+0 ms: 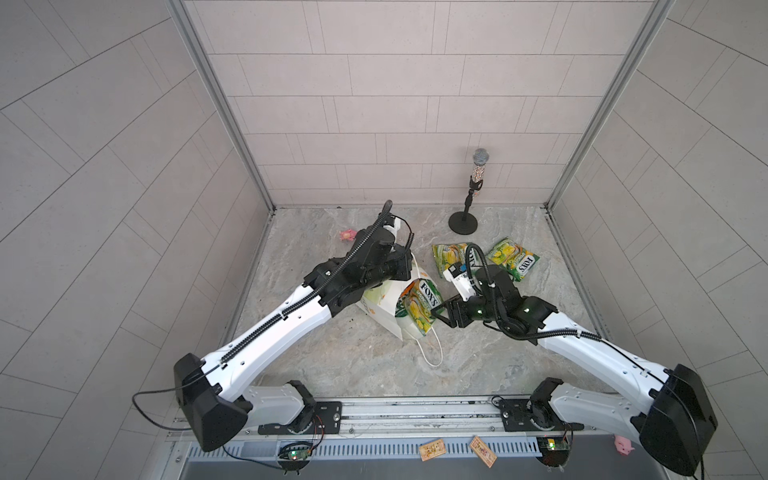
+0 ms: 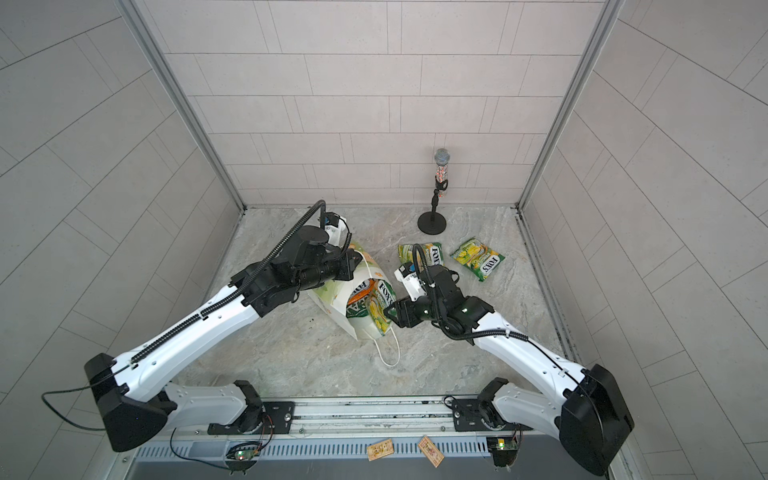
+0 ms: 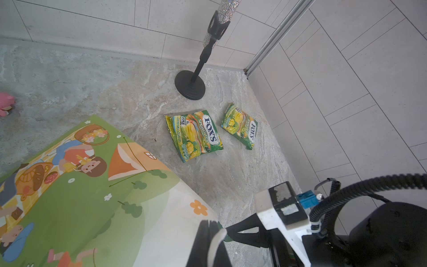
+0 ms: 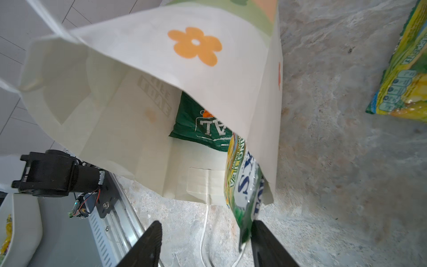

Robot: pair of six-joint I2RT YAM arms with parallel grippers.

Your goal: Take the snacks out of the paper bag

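The white paper bag (image 2: 340, 316) lies tipped with its mouth facing right; its picnic print (image 3: 133, 209) fills much of the left wrist view. My left gripper is shut above the bag, on a thin white cord handle (image 3: 215, 244). A green and yellow FOX'S packet (image 4: 243, 184) leans out of the mouth. Deeper inside lies a dark green packet (image 4: 200, 122). My right gripper stands open at the mouth, the FOX'S packet's lower corner just inside its right finger (image 4: 269, 242). Whether finger and packet touch, I cannot tell.
Two more FOX'S packets lie behind my right arm, one nearer (image 3: 194, 133) and one farther right (image 3: 240, 126). A microphone stand (image 3: 190, 84) stands at the back. Something small and pink (image 1: 347, 235) lies back left. Front right tabletop is clear.
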